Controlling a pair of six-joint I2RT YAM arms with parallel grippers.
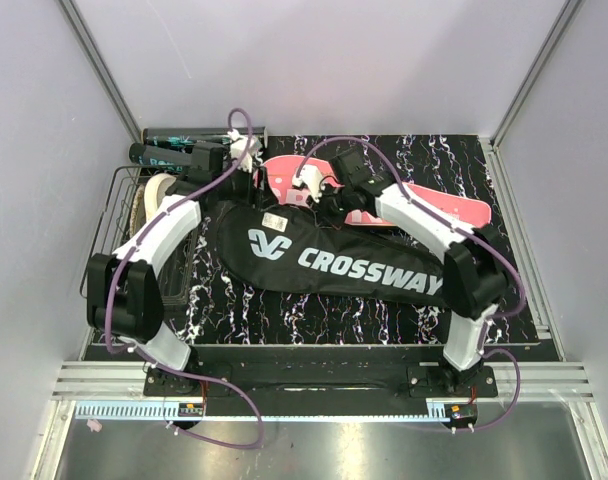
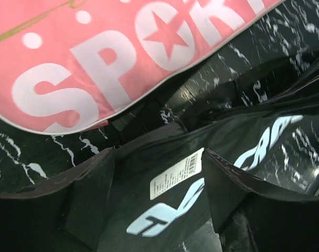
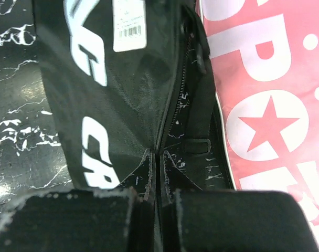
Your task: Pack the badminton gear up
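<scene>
A black racket bag (image 1: pixel 284 268) with white CROSSWAY lettering lies flat across the middle of the table. Pinched at its zipper-side edge, the bag (image 3: pixel 112 94) rises in a crease to the tips of my right gripper, which is shut on it. My left gripper (image 1: pixel 261 188) hovers over the bag's rounded left end, fingers part open. Below and between its parted fingers, the bag's barcode label (image 2: pixel 176 174) shows in the left wrist view, with nothing held. Behind the black bag lies a pink SPORT bag (image 1: pixel 444 203), partly hidden by my right arm.
A wire basket (image 1: pixel 112 215) with shoes (image 1: pixel 156 195) stands at the left, partly under my left arm. Two dark tubes (image 1: pixel 199 137) lie at the back left. Marbled table surface (image 1: pixel 324 320) is bare in front of the bag.
</scene>
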